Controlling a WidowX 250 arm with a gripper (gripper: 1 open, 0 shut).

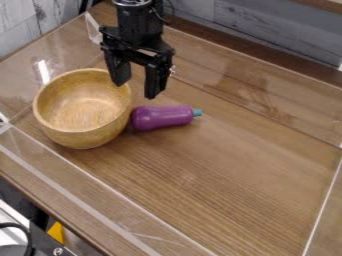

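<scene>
My black gripper (139, 72) hangs open at the top centre of the camera view, above and behind a yellow-tan bowl (82, 126) on the wooden table. A purple eggplant-like object (163, 117) with a teal end lies just right of the bowl, below the gripper. Nothing shows between the fingers.
The right half and front of the wooden table (241, 180) are clear. A grey wall (267, 25) runs along the back. Black cables and a small yellow item lie off the table's lower left edge.
</scene>
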